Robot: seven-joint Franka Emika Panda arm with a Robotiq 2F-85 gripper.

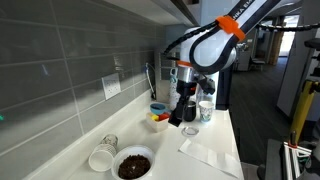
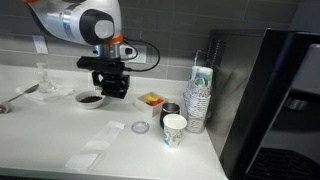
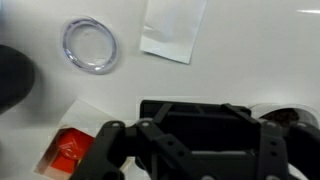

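My gripper (image 2: 110,88) hangs above the white counter, fingers pointing down. In the wrist view a dark, flat-edged block (image 3: 198,112) spans the space between its fingers, and the gripper looks shut on it. Against the black fingers the block's outline is hard to make out. A white bowl (image 2: 83,104) with dark contents (image 1: 134,165) stands to one side of the gripper. On the other side is a small open box (image 2: 150,107) holding red and yellow things (image 3: 69,150).
A clear round lid or ring (image 3: 90,45) and white paper sheets (image 1: 211,158) lie flat. A patterned cup (image 2: 174,130), a dark canister (image 2: 169,112) and a tall cup stack (image 2: 195,105) stand near the box. A ribbed cup (image 1: 103,153) lies by the wall.
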